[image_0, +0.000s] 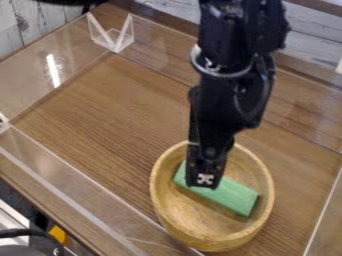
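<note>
A wooden bowl (194, 225) sits at the lower middle of the camera view with a green block (230, 197) lying in it. My black gripper (207, 165) stands open, pointing down into the bowl's back left part, its fingertips over the left end of the green block and hiding part of it. Whether the fingertips touch the block cannot be told.
A wooden tabletop (87, 130) is clear to the left and right of the bowl. A clear plastic V-shaped stand is at the back left. Clear plastic walls edge the table, with cables at the lower left.
</note>
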